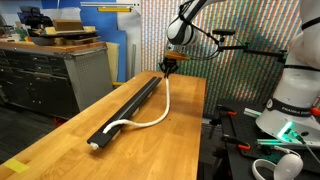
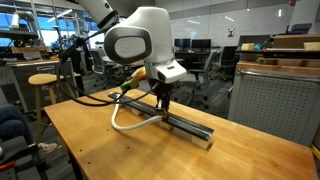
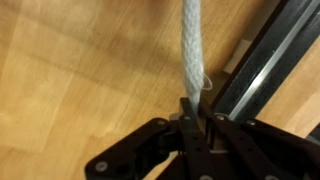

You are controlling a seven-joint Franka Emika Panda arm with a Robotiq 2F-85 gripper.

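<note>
A white rope [image 1: 152, 122] runs along the wooden table, one end resting over the near end of a long black channel [image 1: 125, 113]. Its far end rises to my gripper [image 1: 169, 72], which is shut on it. In the wrist view the rope [image 3: 192, 45] passes down between the fingertips of the gripper, with a loose thread beside it. The channel [image 3: 262, 75] lies just to the right there, with its pale inner groove showing. In the second exterior view the arm hides part of the channel [image 2: 190, 127], and the gripper is small and dark.
Bare wooden table [image 1: 190, 125] lies on both sides of the channel. A grey cabinet [image 1: 40, 80] stands behind it. A stool [image 2: 42, 80] stands at the far left.
</note>
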